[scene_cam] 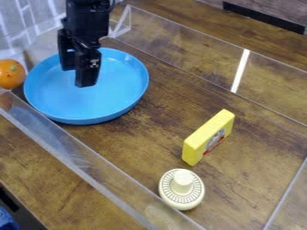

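My black gripper (86, 72) hangs over the left part of a blue round plate (120, 90); whether its fingers are open or shut is hard to make out. An orange fruit (10, 75) sits just left of the plate. A yellow box (209, 136) stands on the wooden table (132, 166) to the lower right, and a white round object with a knob (182, 189) lies near the front.
A clear strip (96, 171) runs diagonally across the lower left. A blue item (10, 216) shows at the bottom-left edge. The table's right and back areas are largely bare.
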